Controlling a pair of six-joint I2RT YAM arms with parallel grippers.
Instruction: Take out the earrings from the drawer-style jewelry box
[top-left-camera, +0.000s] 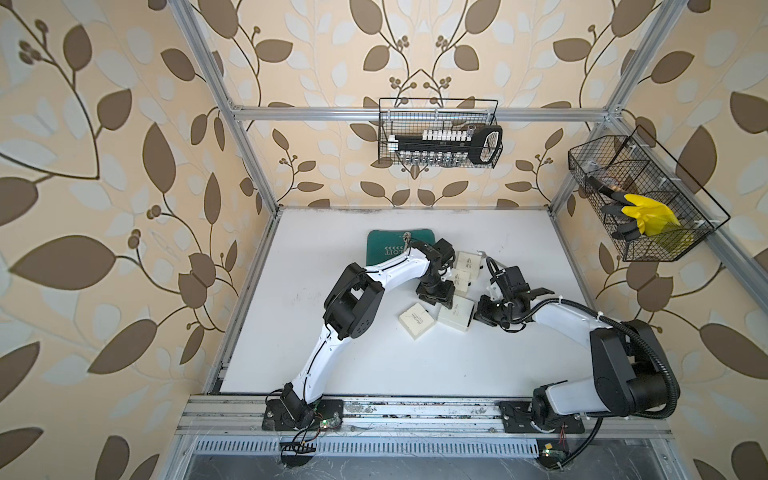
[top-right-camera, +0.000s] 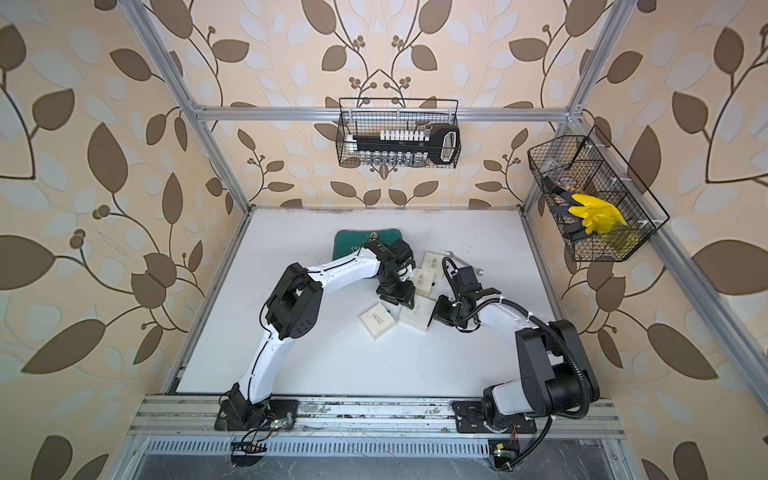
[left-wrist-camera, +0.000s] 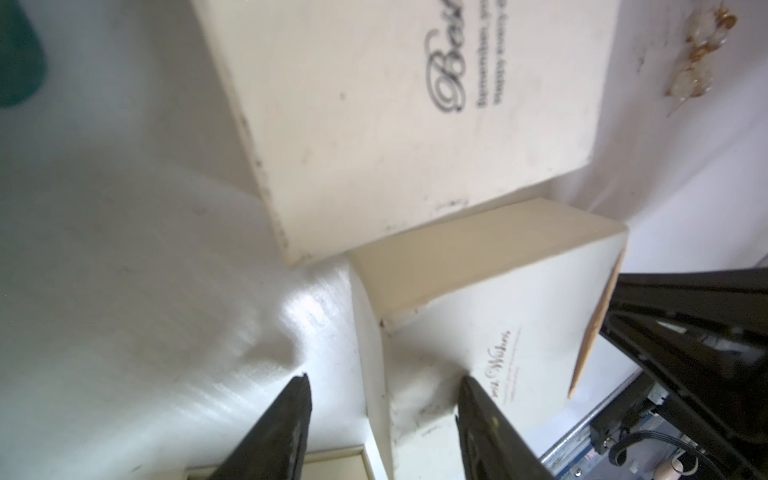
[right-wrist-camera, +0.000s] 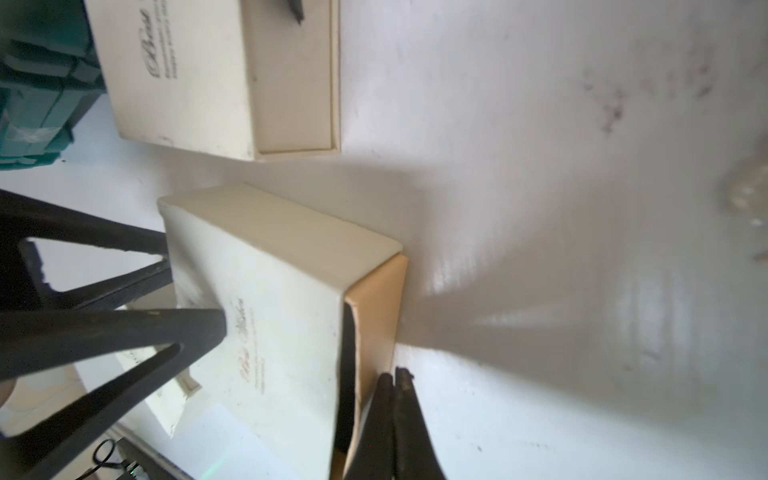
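A white jewelry box with script print sits mid-table; in the right wrist view a peach drawer front (right-wrist-camera: 380, 296) stands slightly out from it, with a dark gap behind. My left gripper is shut on this box. My right gripper is shut at the drawer front's edge; whether anything thin is between the fingertips is hard to tell. Gold-and-pearl earrings (left-wrist-camera: 696, 72) lie loose on the table beyond the boxes in the left wrist view.
Another white box (right-wrist-camera: 176, 80) lies behind, and one (top-left-camera: 416, 320) at the front left. A teal case (top-left-camera: 384, 244) lies at the back. The front and left of the table (top-left-camera: 296, 240) are mostly clear.
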